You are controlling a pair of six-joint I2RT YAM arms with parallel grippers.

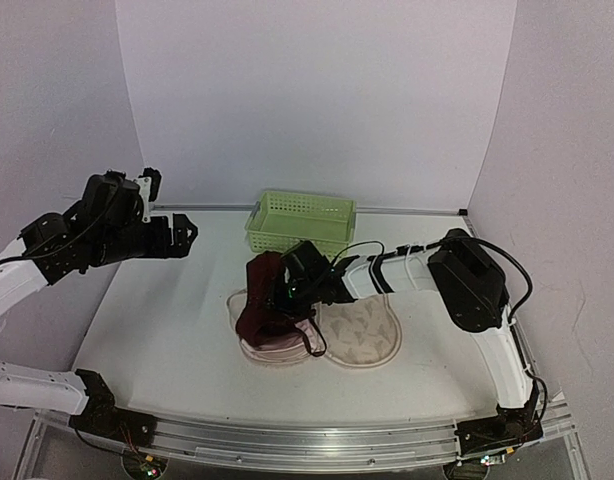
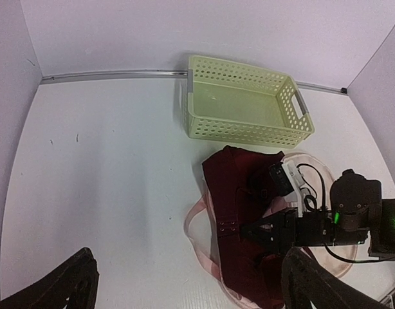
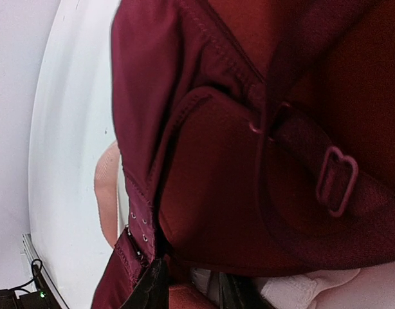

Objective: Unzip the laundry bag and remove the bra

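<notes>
The laundry bag (image 1: 362,335) lies unfolded, its pale lid flap spread to the right of its pink-rimmed half. Over that half stretches the dark red bra (image 1: 255,312), a strap loop hanging toward the front. My right gripper is down at the bra, shut on its fabric; folds partly cover the fingertips in the right wrist view. From the left wrist view, the bra (image 2: 226,199) shows a row of hooks and overlaps the bag's pink edge (image 2: 199,248). High at the left, my left gripper is open and empty, away from the bag.
Behind the bag stands an empty light green basket (image 1: 302,220), close to the right gripper's arm. White table (image 2: 114,174) is bare to the left of the bag, and there is clear surface at the right too.
</notes>
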